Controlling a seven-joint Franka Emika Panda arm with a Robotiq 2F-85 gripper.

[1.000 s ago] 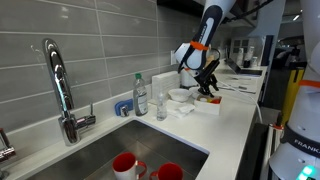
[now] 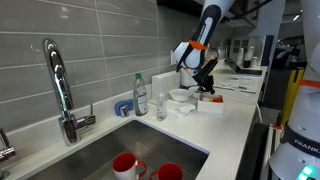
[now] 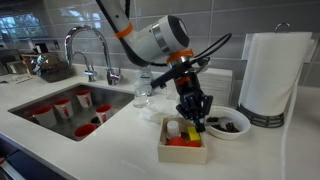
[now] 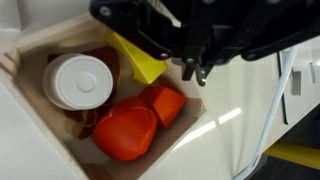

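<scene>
A light wooden box [image 3: 183, 155] stands on the counter, holding a white-lidded jar [image 4: 80, 82], red items [image 4: 126, 130] and a yellow block [image 4: 138, 58]. My gripper is shut, its dark fingertips over the edge of the box close to the yellow block and a red piece. Nothing shows between the fingers. In exterior view 2 the gripper [image 3: 202, 123] hangs at the box's right side, near the white bowl [image 3: 230, 122]. The bottom of the box is partly hidden by its contents.
A paper towel roll [image 3: 268, 75] stands behind the bowl at the right. The sink [image 3: 100, 110] with several red cups lies left. Bottles [image 2: 140, 95] stand along the wall. The counter in front of the box is clear.
Over the last second my gripper has shifted slightly at the box, and its fingers look closer together. The box and the cups stay where they were.
</scene>
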